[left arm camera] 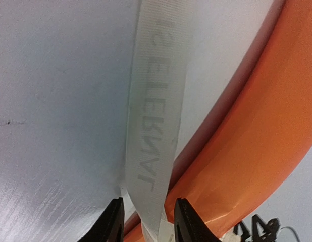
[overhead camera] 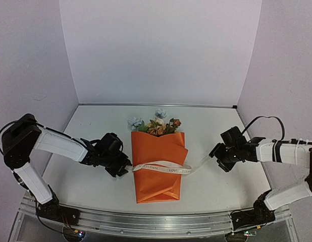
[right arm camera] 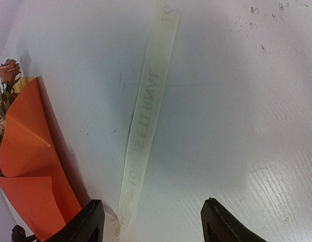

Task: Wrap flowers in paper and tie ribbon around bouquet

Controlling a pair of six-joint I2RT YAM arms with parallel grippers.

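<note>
The orange-wrapped bouquet (overhead camera: pixel 158 138) lies mid-table with its flowers (overhead camera: pixel 157 126) toward the back. A cream printed ribbon (overhead camera: pixel 161 166) crosses the wrapper, both ends trailing outward. At the wrapper's left edge is my left gripper (overhead camera: pixel 129 168). In the left wrist view its fingers (left arm camera: pixel 114 220) stand apart, and the ribbon (left arm camera: pixel 155 126) runs into the gap between them. My right gripper (overhead camera: pixel 215 155), near the ribbon's right end, has its fingers (right arm camera: pixel 212 222) wide apart. In the right wrist view the ribbon (right arm camera: pixel 143 121) lies flat, its near part close to the left finger.
The white table (overhead camera: pixel 211 191) is bare around the bouquet. Metal rails (overhead camera: pixel 161 219) run along its front edge, and white walls close in the back and both sides.
</note>
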